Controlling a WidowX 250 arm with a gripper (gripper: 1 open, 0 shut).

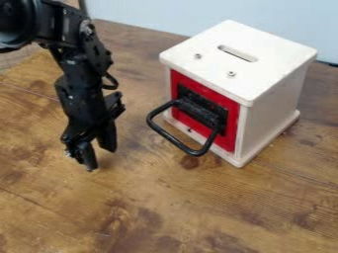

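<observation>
My black gripper (94,148) points down at the bare wooden table on the left, its fingertips low over the surface, and I cannot make out anything between them. To its right stands a white wooden box (264,99) with a slot on top, a red front and a black panel carrying a black looped handle (197,150) that sticks out toward the gripper, apart from it.
The wooden table (165,212) is clear in the foreground and around the gripper. A pale surface lies behind the box at the back.
</observation>
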